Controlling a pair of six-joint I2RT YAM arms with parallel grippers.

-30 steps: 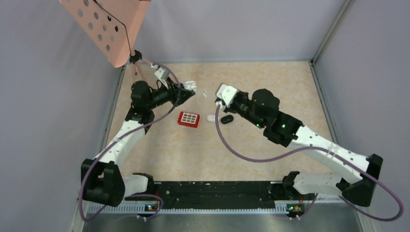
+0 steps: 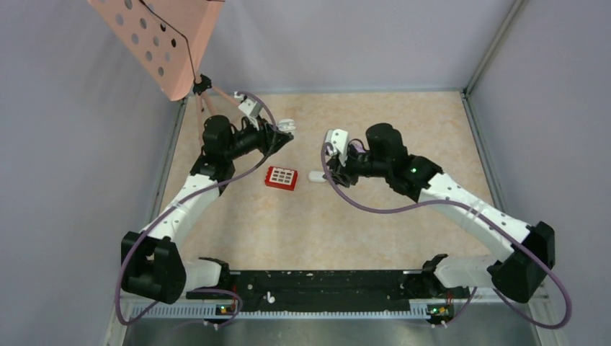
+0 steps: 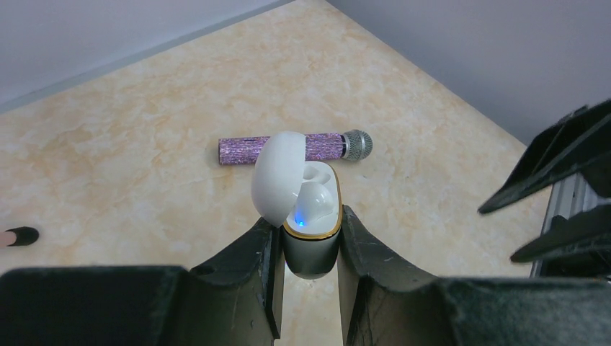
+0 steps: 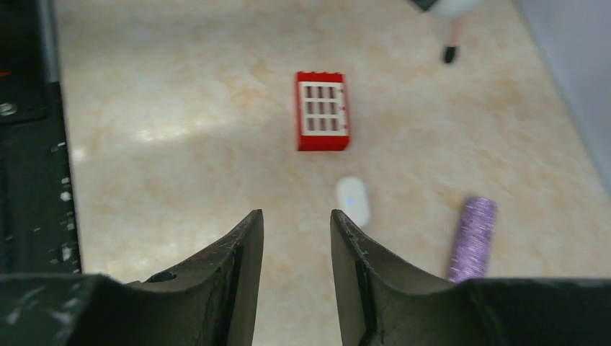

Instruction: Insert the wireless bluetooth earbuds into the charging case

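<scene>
The open white earbud case (image 3: 311, 245) is held upright in my left gripper, its lid raised and a blue light inside. One well at the back looks empty; whether the front one holds an earbud I cannot tell. In the top view the case (image 2: 286, 126) is above the table, facing my right gripper (image 2: 339, 176). The right wrist view shows the right gripper's two dark fingers (image 4: 241, 245) apart, with nothing visible between them, pointing over the table.
A red box with a white grid (image 4: 323, 112) and a small white object (image 4: 352, 198) lie on the table. A purple microphone (image 3: 324, 146) lies beyond them. The table's front is clear.
My right arm has swung and turned, its gripper now lower and slightly nearer the front, covering the dark oval on the table. The left gripper with the case has shifted slightly.
</scene>
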